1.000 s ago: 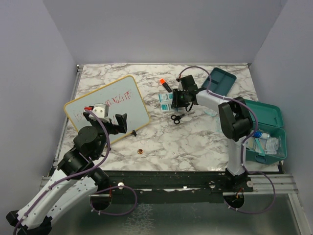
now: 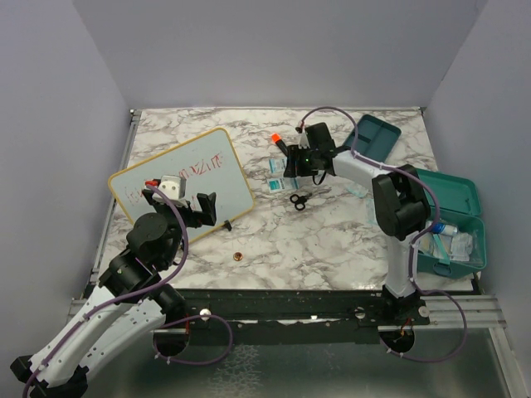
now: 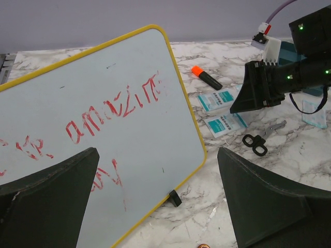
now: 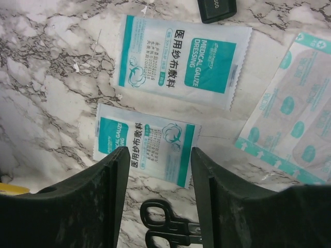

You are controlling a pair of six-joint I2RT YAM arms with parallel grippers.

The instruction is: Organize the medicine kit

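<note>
Two white-and-teal gauze packets lie on the marble: the upper one and the lower one. My right gripper is over the lower packet, its fingertips part open, nothing visibly held. A translucent teal-printed packet lies at their right, black scissors below. My left gripper stands open with nothing between its fingers, in front of the whiteboard. The teal kit box with its contents is at the right of the top view.
An orange-capped marker lies behind the packets. A dark tray sits at the back right. A small round item lies at the front. The front middle is largely clear.
My right gripper has shifted slightly left over the packets. The left arm has not visibly moved.
</note>
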